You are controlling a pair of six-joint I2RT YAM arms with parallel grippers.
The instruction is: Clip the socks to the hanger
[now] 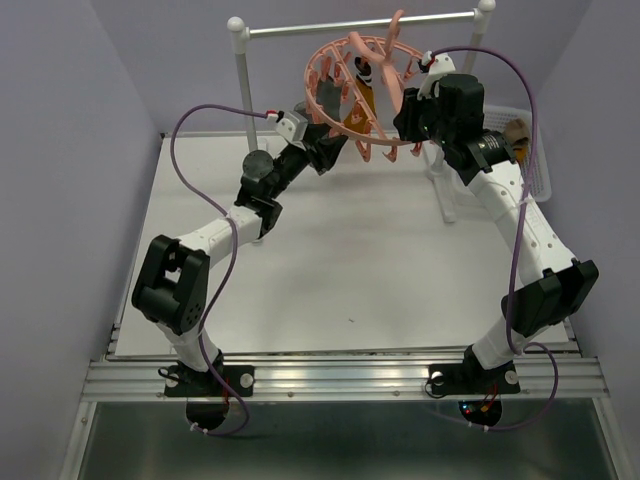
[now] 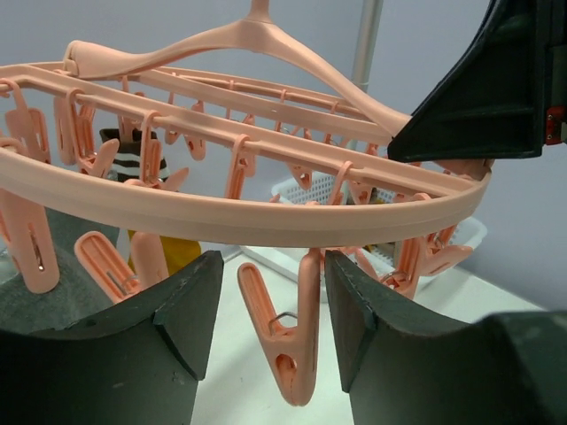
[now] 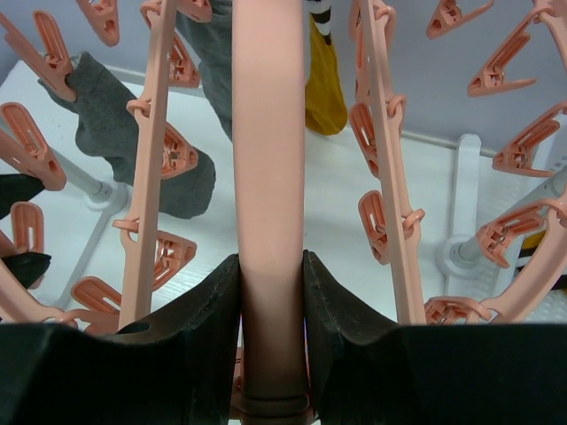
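The round pink hanger [image 1: 355,136] hangs below the white rack bar. My right gripper is shut on one of its pink bars [image 3: 267,159]. In the left wrist view, a pink clip [image 2: 306,336] hangs from the near rim, between the spread fingers of my left gripper. That gripper is open, its right finger very near the clip. A grey sock [image 3: 97,115] hangs at the hanger's left side in the right wrist view. A yellow sock [image 3: 324,88] with a black-and-white striped part and another grey piece [image 3: 208,53] hang farther back.
A white basket [image 1: 540,170] with more socks stands on the right behind my right arm. White rack posts [image 1: 245,95] rise at both sides. Several other clips [image 3: 372,226] hang around the hanger. The white table [image 1: 340,270] is clear in front.
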